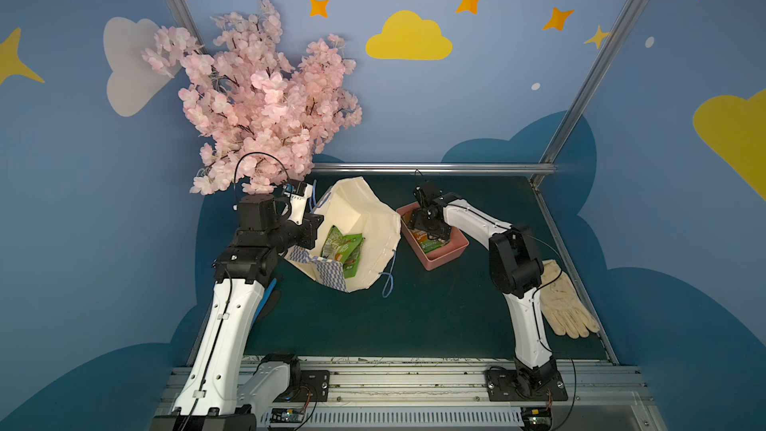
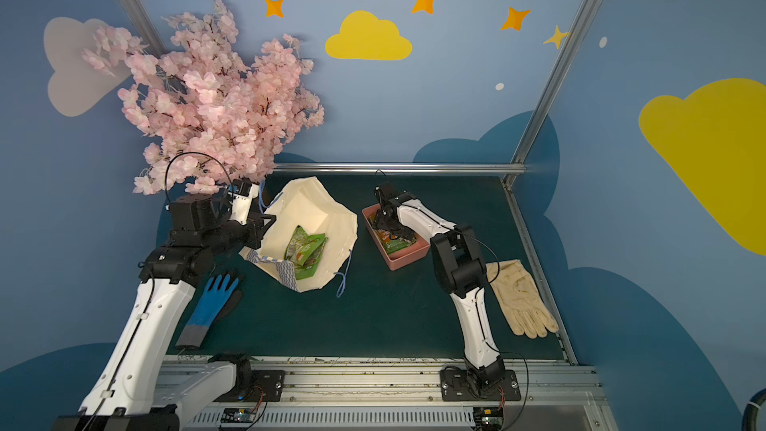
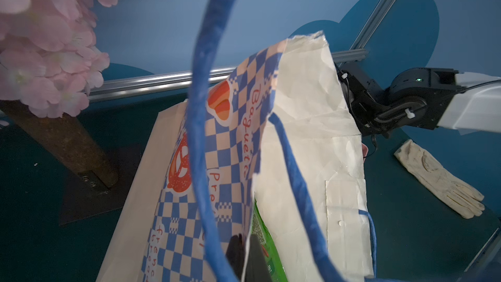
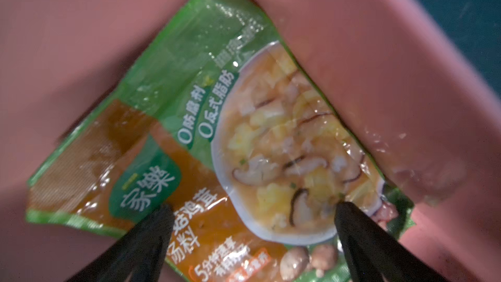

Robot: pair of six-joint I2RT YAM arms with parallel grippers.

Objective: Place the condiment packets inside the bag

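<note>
The cream paper bag (image 1: 371, 211) stands open-mouthed at the centre, with green condiment packets (image 1: 343, 247) inside. My left gripper is shut on the bag's rim at its left side; the thin paper edge runs between its dark fingers. To the right of the bag, the pink bin (image 1: 452, 252) holds at least one green-and-orange packet (image 4: 203, 141), lying flat against a wall. My right gripper is open just over that packet, one finger on either side of its lower part. From above, the right arm covers much of the bin's contents.
Pink blossom branches (image 1: 271, 103) rise behind the left arm. A beige glove (image 1: 566, 303) lies at the right edge, and a blue-grey glove (image 2: 207, 307) at the left. Blue cord handles (image 1: 388, 283) hang from the bag. The table's front middle is clear.
</note>
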